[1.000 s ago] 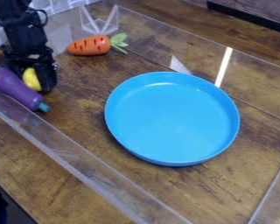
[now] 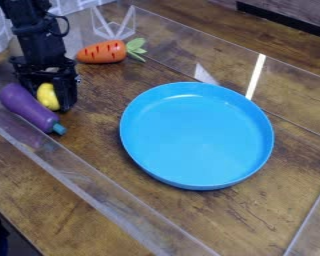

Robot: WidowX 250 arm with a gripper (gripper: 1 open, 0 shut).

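My black gripper (image 2: pixel 44 78) is low at the left edge, shut on a small yellow object (image 2: pixel 47 96) that it partly covers. A purple eggplant toy (image 2: pixel 25 107) with a teal tip lies right beside the yellow object, slanting toward the lower right. An orange carrot toy (image 2: pixel 107 51) with green leaves lies at the upper middle.
A large round blue plate (image 2: pixel 196 135) fills the right middle of the wooden table. Clear plastic edging runs along the lower left and right. Bare table (image 2: pixel 203 225) lies below the plate.
My gripper has shifted slightly at the yellow object, and the eggplant has moved a little with it. The carrot and plate are unchanged.
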